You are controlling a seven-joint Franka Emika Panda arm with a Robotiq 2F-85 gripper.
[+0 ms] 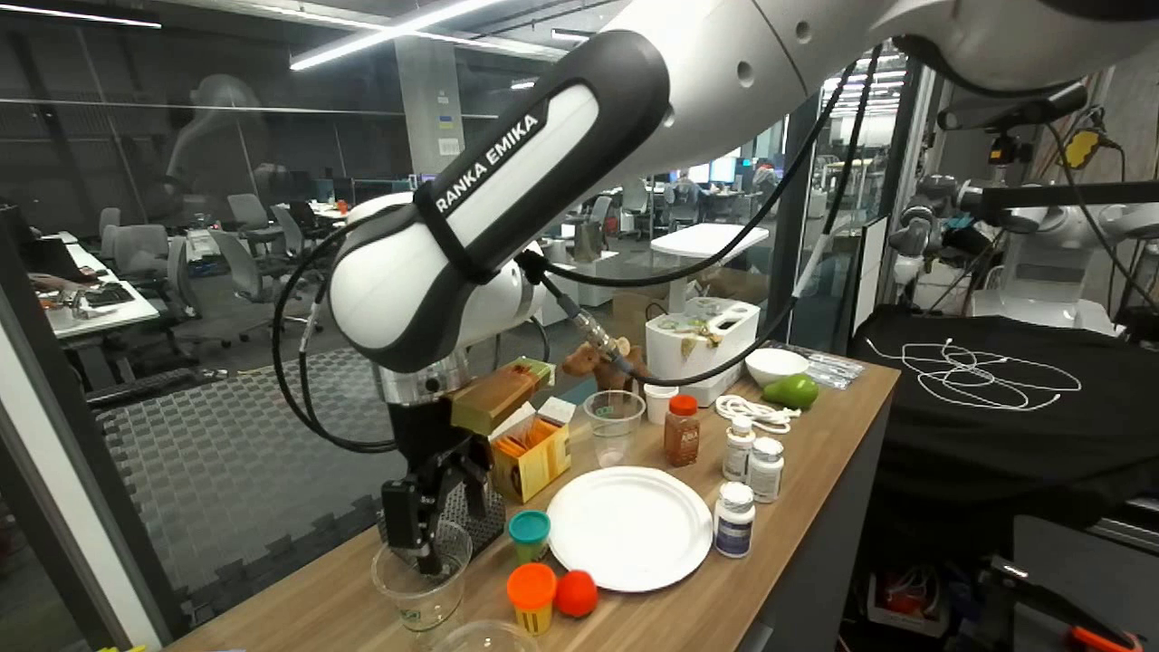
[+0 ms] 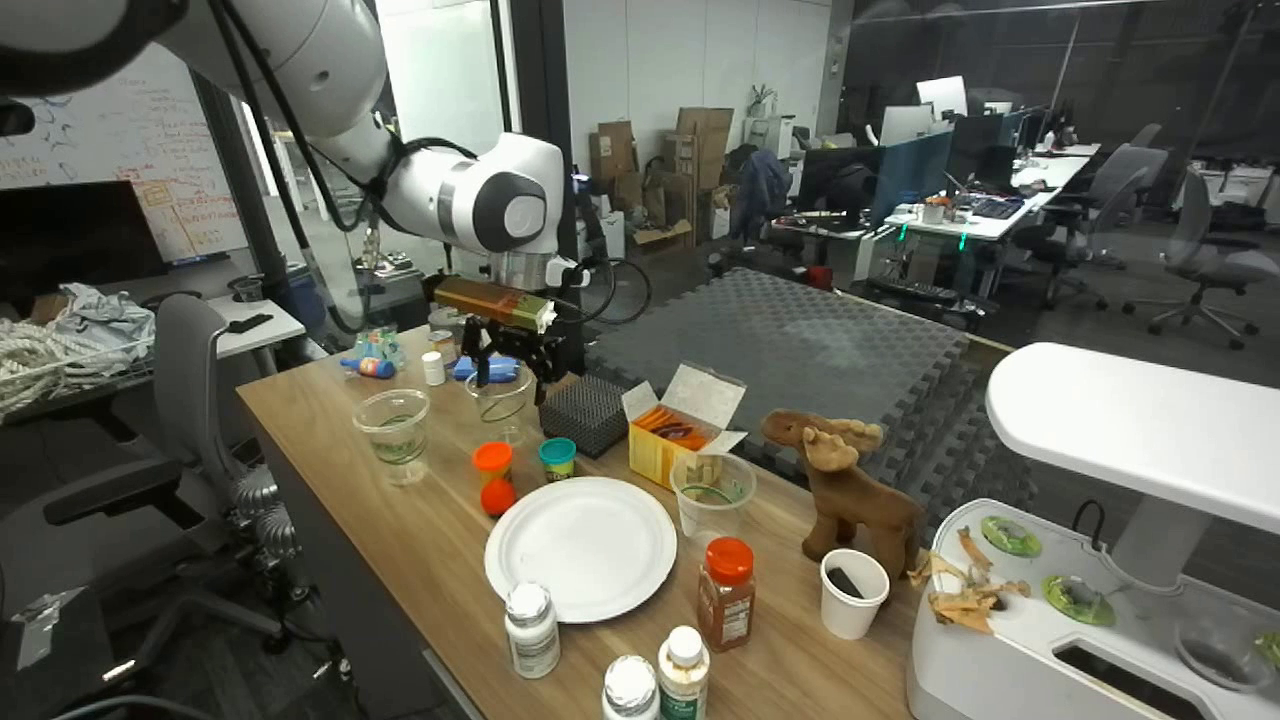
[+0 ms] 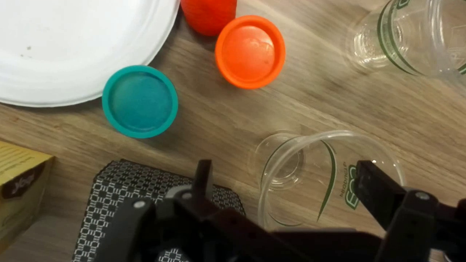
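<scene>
My gripper is open, its two black fingers set wide apart. Between and below them in the wrist view stands a clear plastic cup point(image 3: 330, 174) with green print, upright on the wooden table. One finger point(image 3: 378, 187) appears over the cup's printed side; the other point(image 3: 203, 179) lies outside its rim, over a black patterned block point(image 3: 126, 179). In exterior view 1 the fingertips overlap the cup's point(image 1: 426, 608) mouth; whether they touch it I cannot tell. The cup looks empty.
Close by are a teal-lidded tub point(image 3: 139, 101), an orange-lidded tub point(image 3: 249, 51), a red ball point(image 3: 209, 15) and a white plate point(image 3: 87, 78). Another clear cup point(image 2: 393, 434) stands near the front edge. A yellow tea box point(image 2: 666, 456) is beyond the block.
</scene>
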